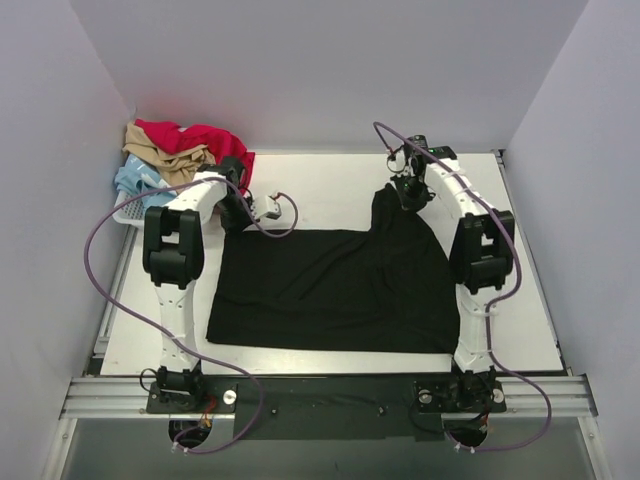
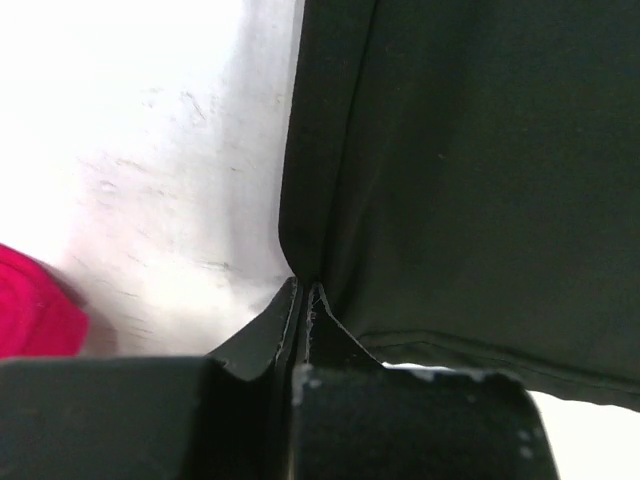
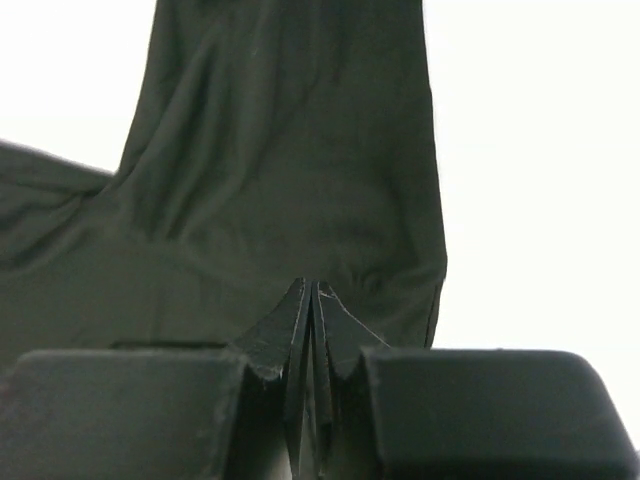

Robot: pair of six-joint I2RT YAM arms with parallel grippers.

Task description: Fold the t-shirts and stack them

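Observation:
A black t-shirt (image 1: 330,290) lies spread over the white table, with a few wrinkles and a sleeve sticking out at the back right. At its back left corner my left gripper (image 1: 234,226) is shut; in the left wrist view the cloth (image 2: 450,190) gathers into a fold at the fingertips, pinched between them. Over the back right sleeve hangs my right gripper (image 1: 410,203), shut. The right wrist view shows dark cloth (image 3: 300,200) beyond its closed fingertips, with no fabric visible between them.
A white basket (image 1: 130,212) at the back left holds crumpled red (image 1: 200,138), tan (image 1: 160,155) and light blue clothes (image 1: 140,178), close to the left arm. Bare table (image 1: 310,190) shows behind the shirt and along the right side.

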